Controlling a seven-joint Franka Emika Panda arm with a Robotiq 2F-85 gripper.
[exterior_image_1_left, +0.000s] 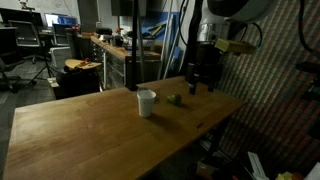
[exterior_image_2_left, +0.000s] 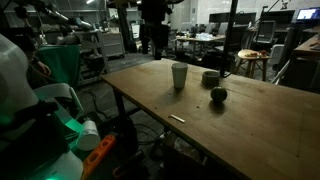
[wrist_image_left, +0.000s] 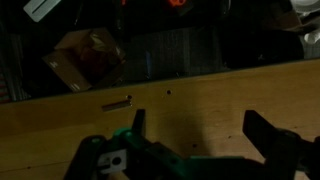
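Note:
A white cup (exterior_image_1_left: 146, 103) stands upright on the wooden table; the second exterior view also has this cup (exterior_image_2_left: 179, 75). Beside it is a small round green object (exterior_image_1_left: 175, 99), dark in the second exterior view. A short thin stick (exterior_image_2_left: 176, 118) lies near one table edge, and a stick (wrist_image_left: 116, 104) shows dark in the wrist view. My gripper (exterior_image_1_left: 202, 88) hangs above the table near its far right end, clear of all these objects. Its two fingers (wrist_image_left: 138, 124) are wide apart in the wrist view, with only bare tabletop between them.
A dark grey bowl or mug (exterior_image_2_left: 210, 77) sits behind the cup. Much of the table (exterior_image_1_left: 75, 135) is bare. Past the edge in the wrist view, the floor is dark, with a cardboard box (wrist_image_left: 88, 58) and clutter.

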